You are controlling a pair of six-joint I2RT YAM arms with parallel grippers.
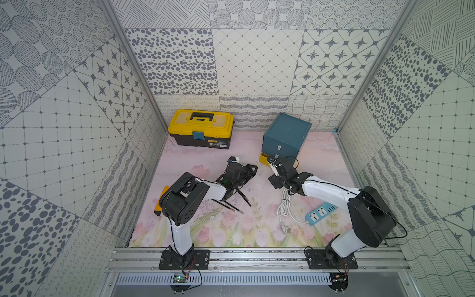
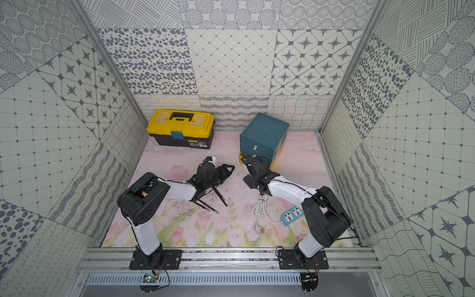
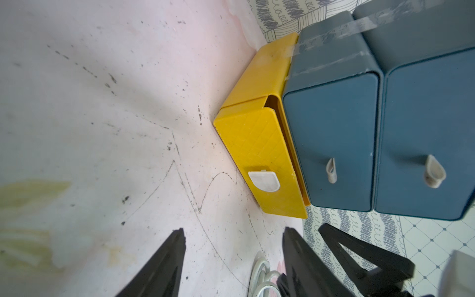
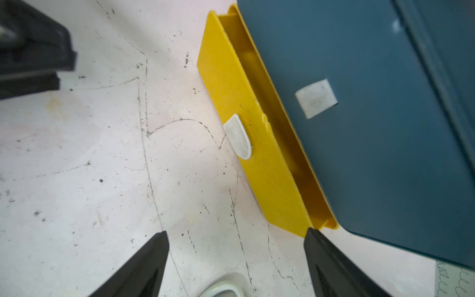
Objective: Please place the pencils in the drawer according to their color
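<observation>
The blue cabinet (image 1: 284, 129) stands at the back right with its yellow bottom drawer (image 3: 254, 153) pulled slightly out. A narrow gap shows behind the drawer's front, and a pale tab (image 4: 238, 137) sits on that front. My right gripper is open just in front of the drawer, nothing between its fingers. To its left, my left gripper is also open and empty over bare table. Several dark pencils (image 1: 244, 197) lie on the table beneath and in front of the left arm, partly hidden by it.
A yellow-lidded toolbox (image 1: 201, 129) stands at the back left. The white cable (image 1: 284, 205) and blue power strip (image 1: 320, 213) lie front right. An orange object (image 1: 162, 199) is partly behind the left arm. The two grippers are close together.
</observation>
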